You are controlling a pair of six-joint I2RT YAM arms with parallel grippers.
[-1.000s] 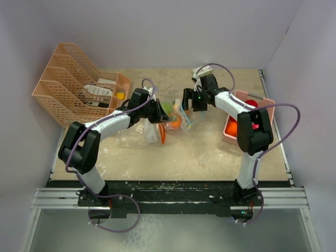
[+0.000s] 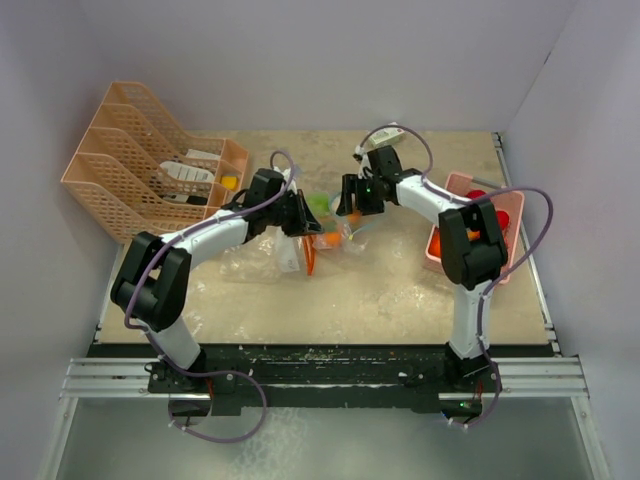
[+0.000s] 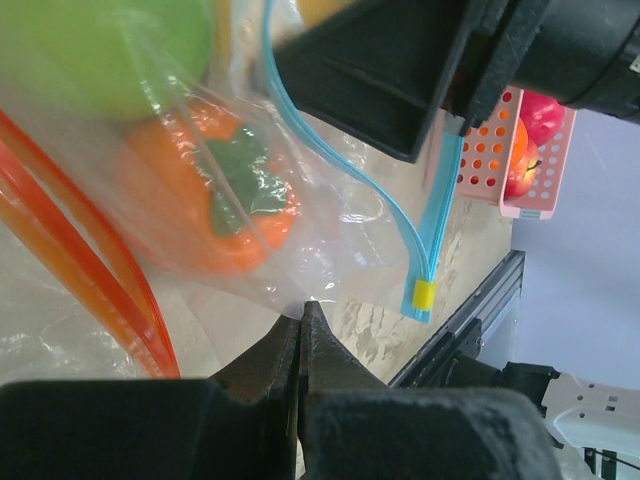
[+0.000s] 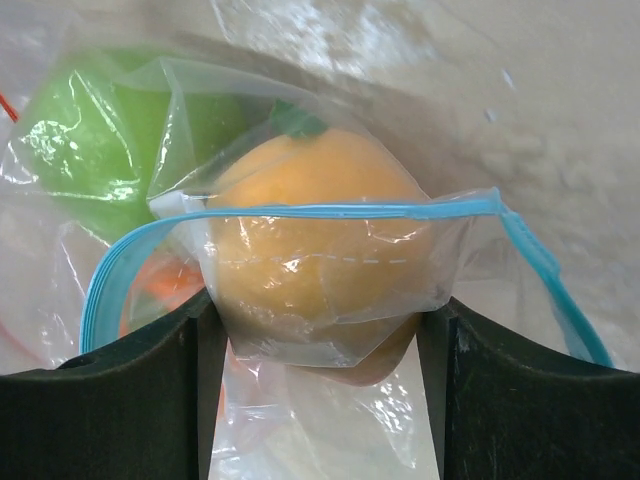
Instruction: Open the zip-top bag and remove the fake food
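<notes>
The clear zip bag with its blue seal (image 4: 350, 210) lies mid-table, holding a green fruit (image 3: 100, 45), an orange one with a green patch (image 3: 205, 200) and a peach-coloured fruit (image 4: 310, 260). My left gripper is shut at the bag's edge; only thin plastic shows at its tips. My right gripper has its fingers around the peach-coloured fruit in the bag's mouth. An orange-red strip (image 3: 70, 240) lies beside the bag.
An orange slotted rack (image 2: 125, 150) stands at the back left, a pink basket with red fruit (image 2: 510, 255) at the right. A small white object (image 2: 388, 135) lies at the back. The table's front is clear apart from loose plastic.
My right gripper has moved left and down, carrying the peach-coloured fruit along with the bag's mouth. My left gripper has stayed in place.
</notes>
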